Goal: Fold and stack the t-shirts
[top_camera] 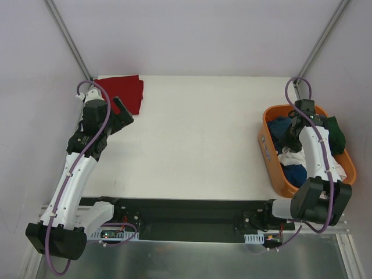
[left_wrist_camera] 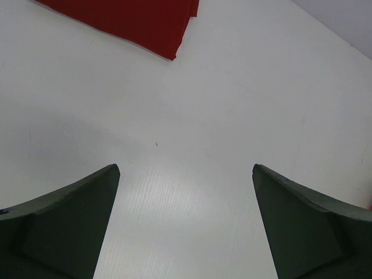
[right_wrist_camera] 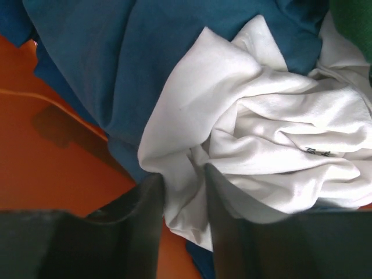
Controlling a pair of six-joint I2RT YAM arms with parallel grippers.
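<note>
In the right wrist view, my right gripper is down at the white shirt [right_wrist_camera: 279, 122] in the orange bin [top_camera: 272, 168]. A fold of that shirt stands between its fingers, which are a narrow gap apart; whether they grip it cannot be told. Crumpled blue cloth [right_wrist_camera: 157, 64] and a green cloth [right_wrist_camera: 357, 23] lie around it. At the back left of the table is a flat red folded shirt [top_camera: 125, 92]. My left gripper hangs open over bare table in front of the red shirt, holding nothing.
The white table [top_camera: 192, 133] is clear between the red shirt and the bin. Close to the fingers rises the bin's inner wall [right_wrist_camera: 46, 163]. Walls border the table at the back and both sides.
</note>
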